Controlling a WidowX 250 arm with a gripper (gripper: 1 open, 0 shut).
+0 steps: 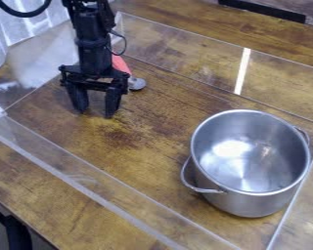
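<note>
My black gripper (94, 98) is low over the wooden board at the upper left, its fingertips near or on the surface; whether it is open or shut is hard to make out. Just behind it lies a small pink object (120, 64) with a grey metal part (136, 84) beside it, partly hidden by the arm. A large steel pot (246, 161) with side handles stands on the right.
Clear plastic walls (67, 174) border the work surface. The middle of the wooden board (153, 142) is bare. A dark slot lies at the far top right.
</note>
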